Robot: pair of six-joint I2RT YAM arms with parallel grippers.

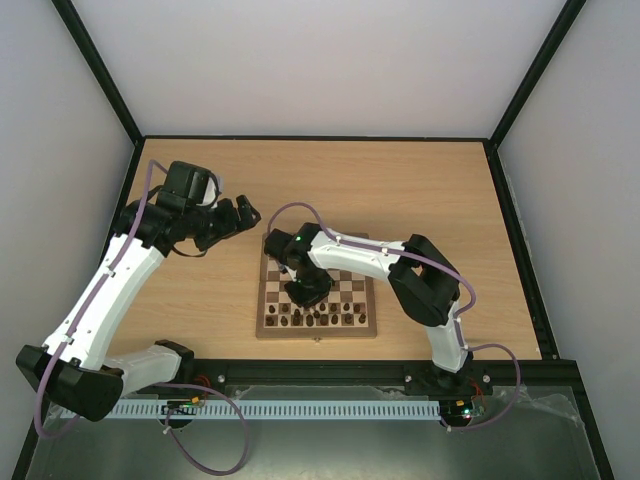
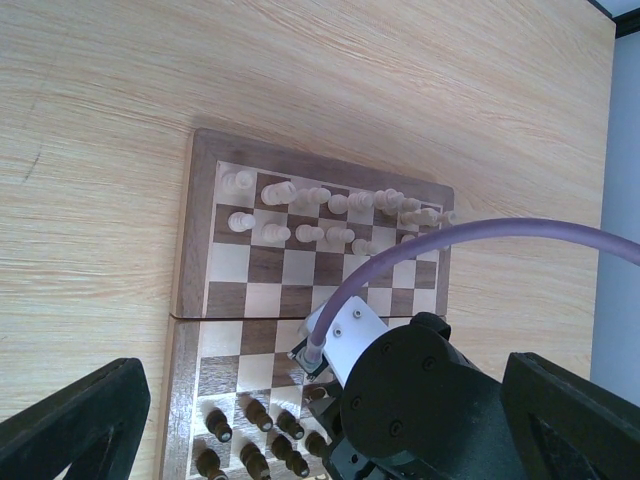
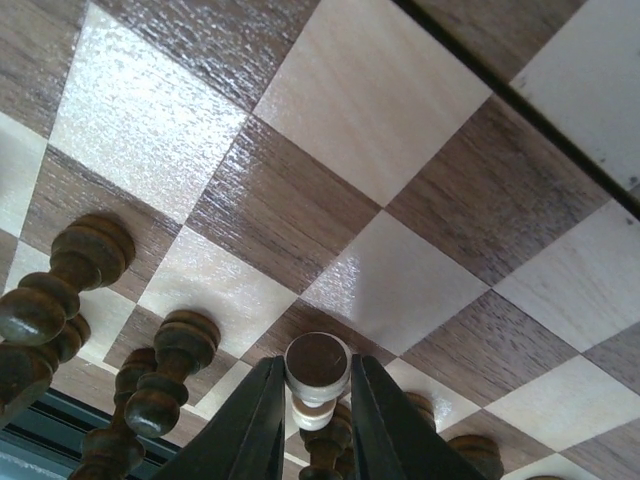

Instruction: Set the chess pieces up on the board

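Note:
The chess board [image 2: 183,340] lies on the table, split by a seam across its middle. Light pieces [image 2: 278,193] occupy the far rows in the left wrist view, several of them tilted-looking from this angle. Dark pieces [image 1: 322,320] line the near rows. In the right wrist view, a light chess piece [image 3: 317,362] sits between the fingers of my right gripper, both sides touching it; its round brown-faced end points at the camera. Dark pieces stand just below it. My left gripper [image 1: 250,212] hangs beside the board's far left corner, open and empty.
The right arm [image 1: 350,256] reaches across the board and covers part of its middle. Bare table [image 1: 430,190] spreads behind and to the right of the board. Dark pieces [image 3: 175,365] crowd close to the right fingertips.

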